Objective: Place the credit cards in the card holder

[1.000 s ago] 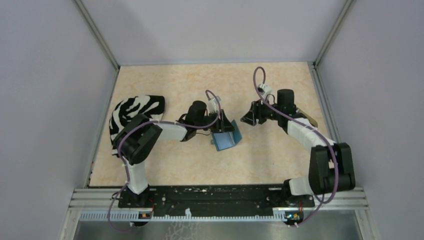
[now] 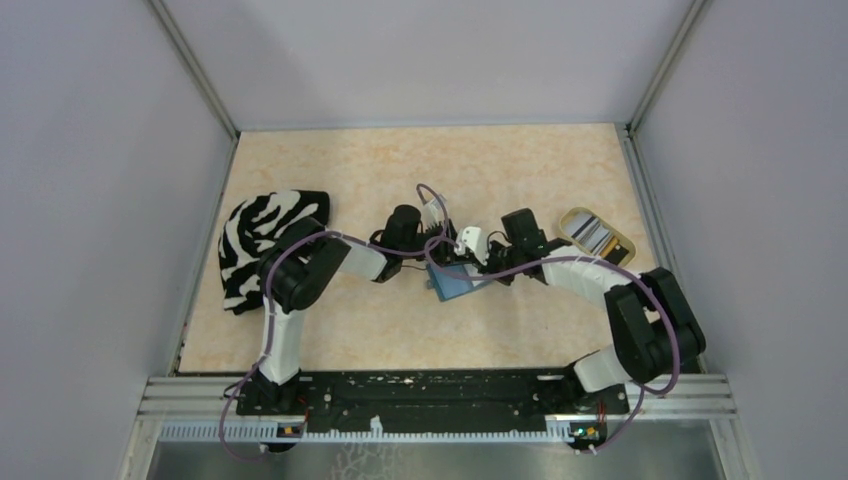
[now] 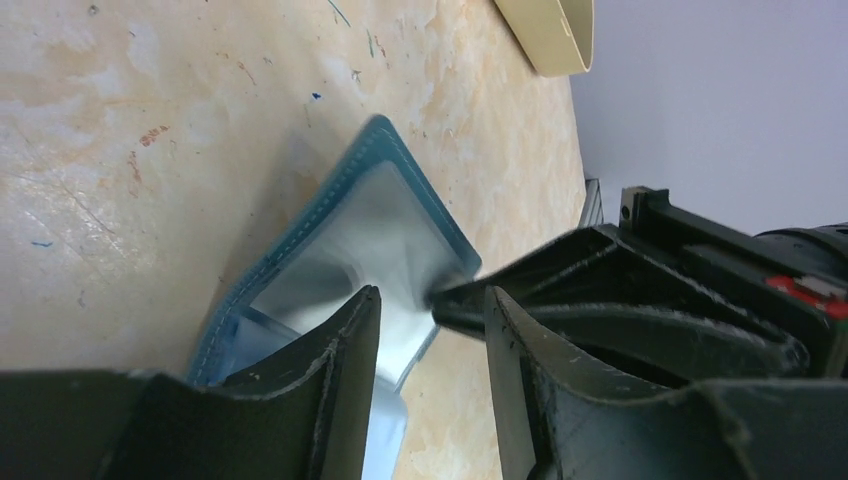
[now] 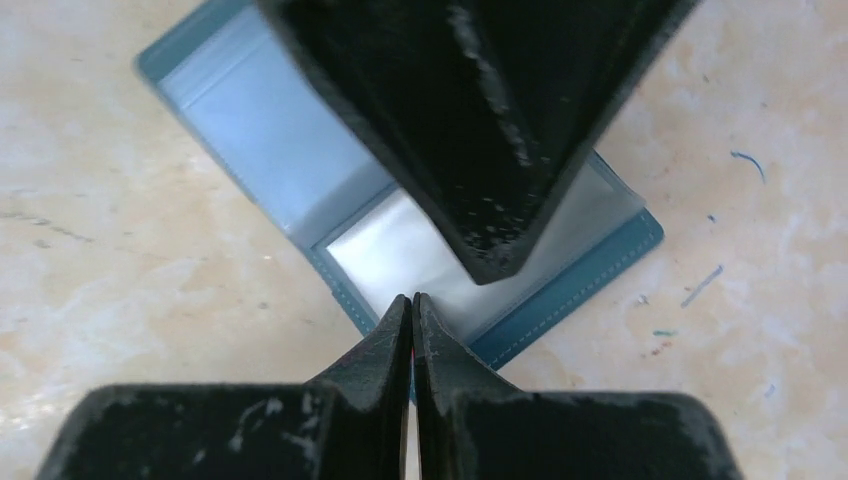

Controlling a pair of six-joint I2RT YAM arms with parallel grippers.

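Note:
A teal card holder (image 2: 449, 285) lies open at the table's middle, with clear sleeves (image 4: 275, 120) and a pale inner pocket (image 3: 370, 250). My left gripper is over the holder, fingertips parted, nothing seen between them. My right gripper is shut, its fingertips at the lower part of the pale pocket, with no card visible between them. Both grippers are crowded together in the top view, partly hiding the holder. In the left wrist view the right gripper's dark fingers reach onto the pocket from the right.
A tan tray (image 2: 626, 247) holding cards stands at the right edge, also at the top of the left wrist view. A black-and-white cloth (image 2: 250, 225) lies on the left. The back of the table is clear.
My right gripper has moved left and toward the table's front, onto the holder beside the left gripper. The left arm has moved slightly.

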